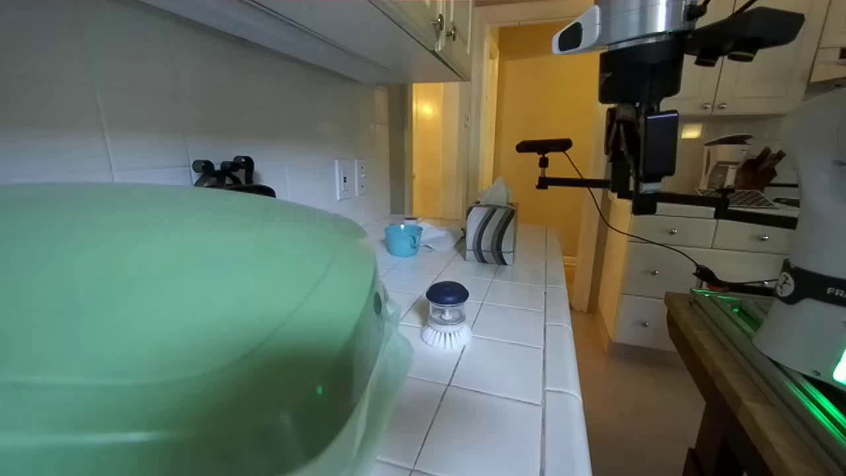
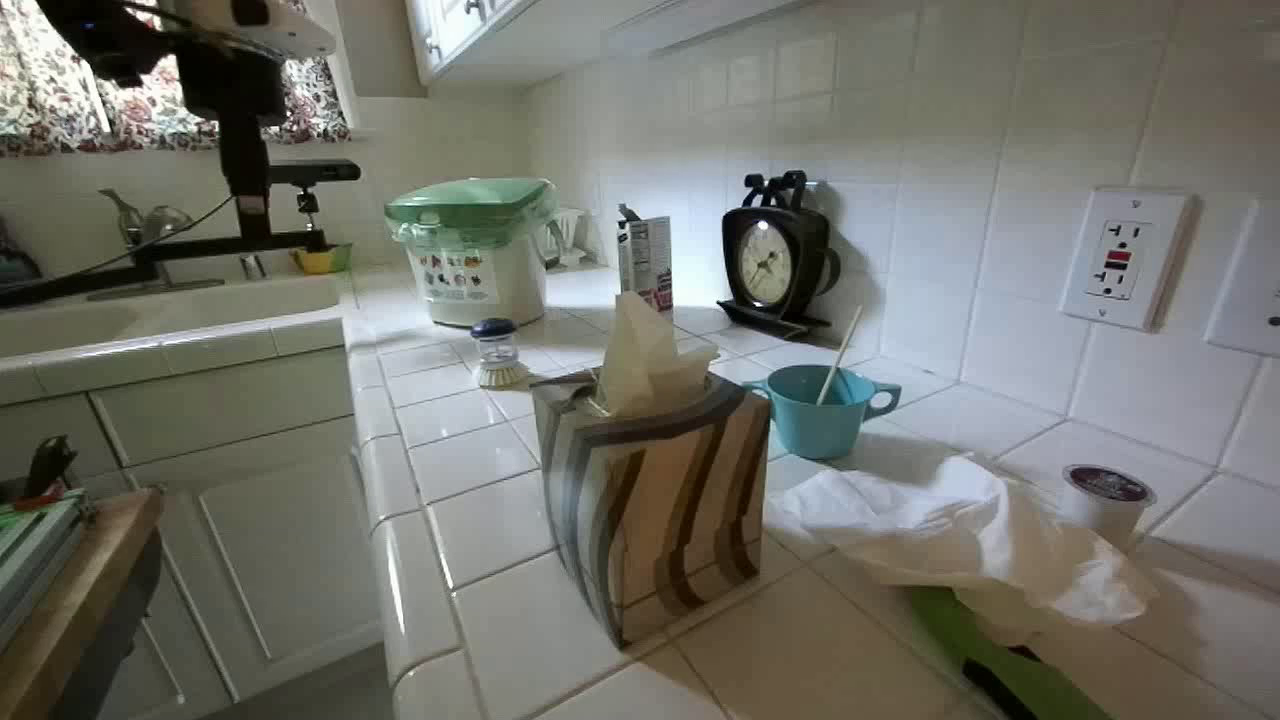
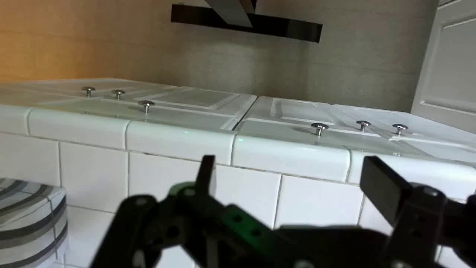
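In the wrist view my gripper is open, its two dark fingers wide apart with only countertop tiles showing behind the gap. The arm holds it high, clear of the counter objects in both exterior views. A dish brush (image 1: 447,313) with a dark blue cap and white bristles stands on the tiled counter. Farther along is a turquoise cup (image 2: 819,412) with a thin stick leaning in it. A striped tissue box (image 2: 654,504) has a tissue poking from its top; part of that box (image 3: 31,223) shows at the wrist view's left edge.
A large bin with a green lid (image 2: 474,198) stands near the brush, beside a small carton (image 2: 645,258). A black clock (image 2: 774,258) is by the wall. Crumpled white plastic (image 2: 960,528) and a small pod (image 2: 1105,498) lie nearby. The counter's front strip is clear.
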